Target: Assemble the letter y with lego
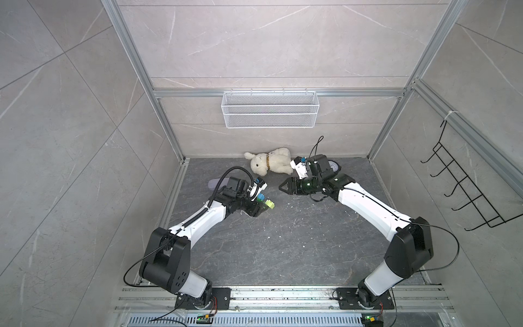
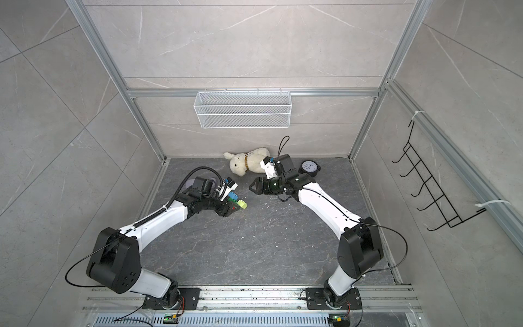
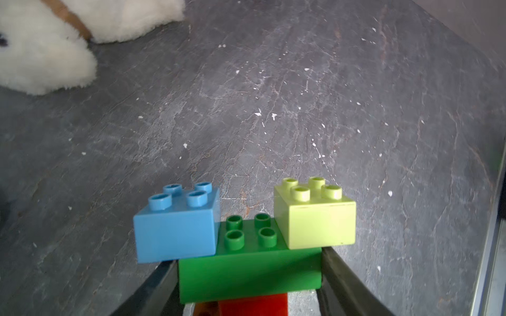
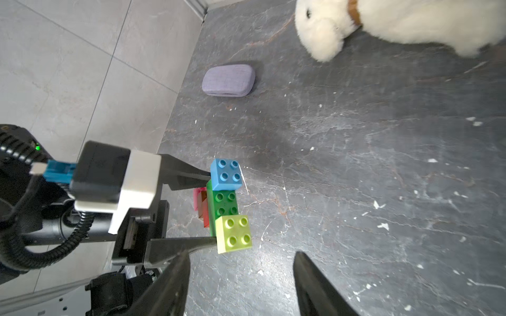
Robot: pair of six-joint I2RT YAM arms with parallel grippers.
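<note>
My left gripper is shut on the green brick (image 3: 250,276) of the lego assembly, held up above the table. On top of the green brick, a blue brick (image 3: 176,226) sits at one end and a lime-yellow brick (image 3: 316,221) at the other, with green studs bare between them. Below it a red brick shows; in the right wrist view a pink brick (image 4: 198,199) peeks out behind the left finger. My right gripper stands open and empty, to the right of the assembly and apart from it.
A white plush toy (image 1: 270,162) lies at the back of the table. A purple case (image 4: 228,80) is behind the left arm, and a black round dial (image 2: 309,167) stands behind the right arm. The table's front and middle (image 1: 294,245) are clear.
</note>
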